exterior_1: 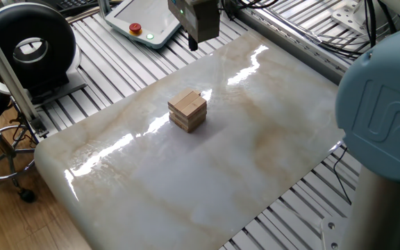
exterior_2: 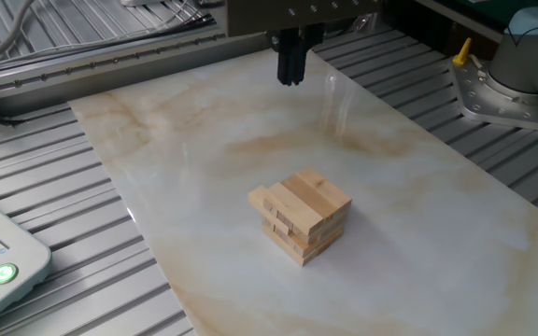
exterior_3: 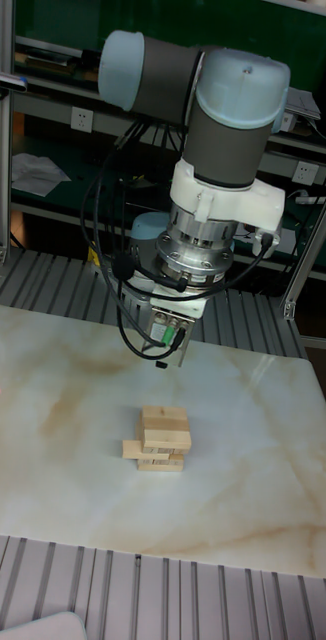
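Observation:
A small stack of light wooden blocks (exterior_2: 308,207) stands on the marbled board, with one block (exterior_2: 261,198) jutting out of its side below the top layer. The same stack (exterior_1: 187,111) is near the middle of the board in exterior view 1, and in exterior view 3 the stack (exterior_3: 162,435) shows gaps in its lower layers. My gripper (exterior_2: 290,80) hangs above the board, well apart from the blocks, pointing down. Its dark fingers look drawn together, shut, with nothing visible between them. In exterior view 1 only one slim tip of the gripper (exterior_1: 192,46) shows.
The glossy marbled board (exterior_1: 255,160) is otherwise bare around the stack. Slatted metal table (exterior_2: 82,252) surrounds it. A control pendant with a red stop button (exterior_1: 136,28) lies beyond one edge. The blue-capped arm joint (exterior_1: 384,104) fills the right of exterior view 1.

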